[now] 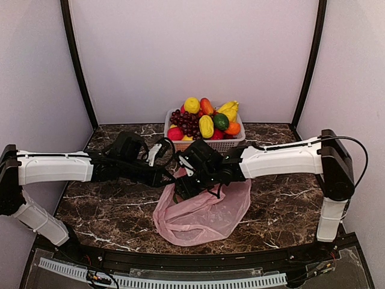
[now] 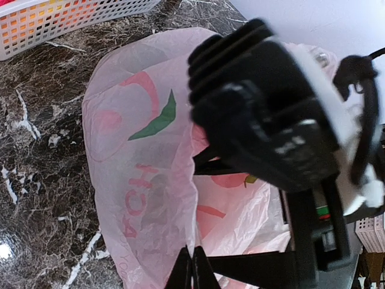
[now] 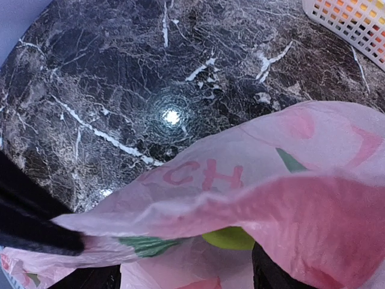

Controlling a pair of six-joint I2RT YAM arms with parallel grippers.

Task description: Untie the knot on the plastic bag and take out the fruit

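Observation:
The pink plastic bag (image 1: 207,226) lies spread on the table, its mouth gaping. My left gripper is shut on the bag's edge, which runs up from the fingertips in the left wrist view. At the left of the right wrist view, the left gripper's dark fingers (image 3: 36,226) pinch that edge. My right gripper (image 1: 185,188) is over the bag mouth, close beside the left one. Its fingers (image 3: 274,277) stand apart, and a green fruit (image 3: 230,238) shows between and beyond them, partly covered by pink film. From the top, the right gripper hides that fruit.
Behind the bag stands a white basket (image 1: 180,144) heaped with fruit, close to both grippers. Bare marble table (image 1: 120,211) lies left of the bag, and more lies at its right. The two grippers almost touch.

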